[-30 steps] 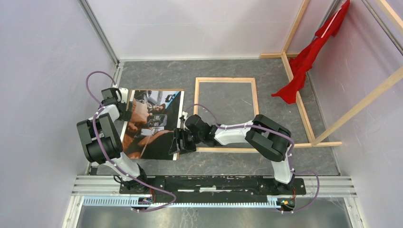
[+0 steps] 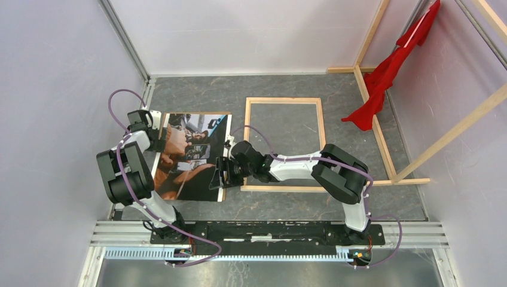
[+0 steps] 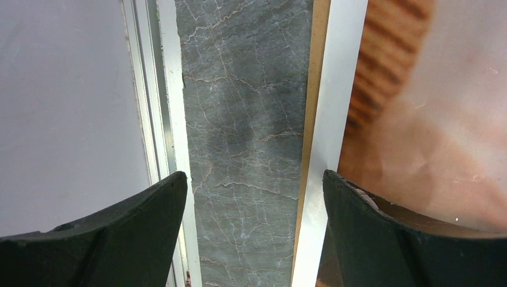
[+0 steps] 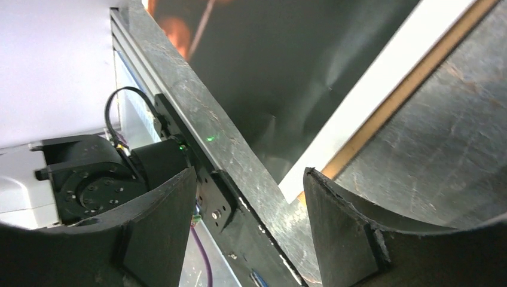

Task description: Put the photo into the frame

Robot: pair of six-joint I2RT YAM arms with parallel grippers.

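The photo (image 2: 200, 134), with dark areas and a white border, lies flat at the left of the floor. A thin strip of wood (image 2: 206, 113) shows along its top edge. In the left wrist view, a brown strip (image 3: 312, 89) runs beside the photo's white border (image 3: 335, 89). My left gripper is open there, its right finger over that border. My right gripper stands part open around the photo's lower right corner, with brown wood (image 4: 388, 107) along that edge. To the right lies an empty wooden frame (image 2: 284, 100), partly under my right arm.
A red cloth (image 2: 391, 69) hangs over wooden beams (image 2: 376, 122) at the right. The left wall (image 3: 60, 119) stands close to my left gripper. Bare grey floor (image 2: 203, 92) shows behind the photo.
My right gripper has shifted slightly left over the photo's right edge. The left arm, the photo and the empty frame have not moved.
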